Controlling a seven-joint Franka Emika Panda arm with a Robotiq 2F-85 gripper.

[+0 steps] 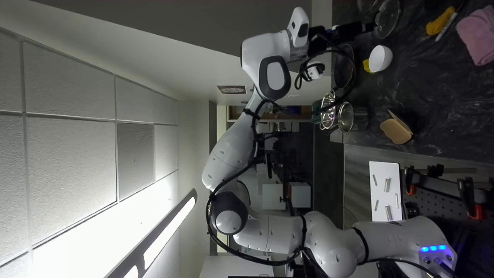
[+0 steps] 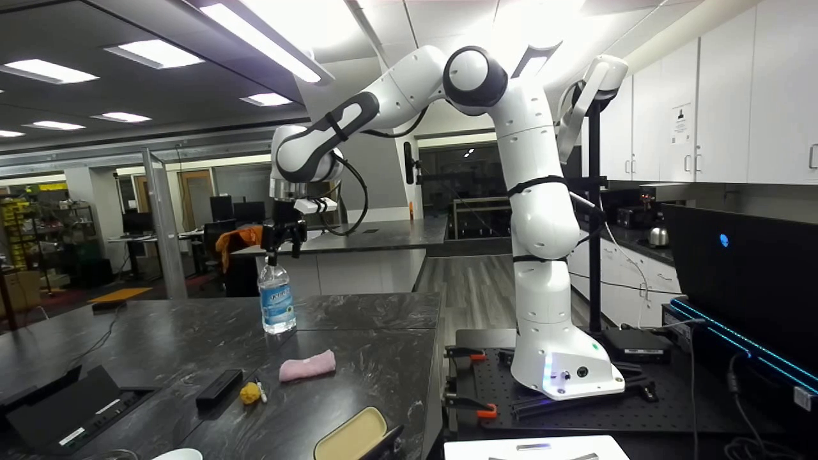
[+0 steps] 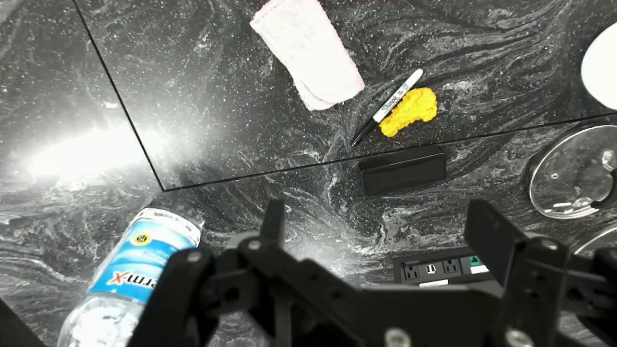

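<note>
My gripper points down over the dark table, its fingers wide apart and nothing between them. Below the gap, a black box lies on the tabletop in the wrist view. Beside it are a black-and-white marker and a yellow lump, next to a folded pink cloth. A large clear bottle with a blue label appears at the lower left, partly hidden by a finger. In exterior view 2 the gripper overlaps that bottle's top; whether they touch I cannot tell.
A power outlet panel is set in the table near the right finger. Glass lid and white bowl lie to the right. Pots and a pan occupy another side. Bare tabletop surrounds the cloth.
</note>
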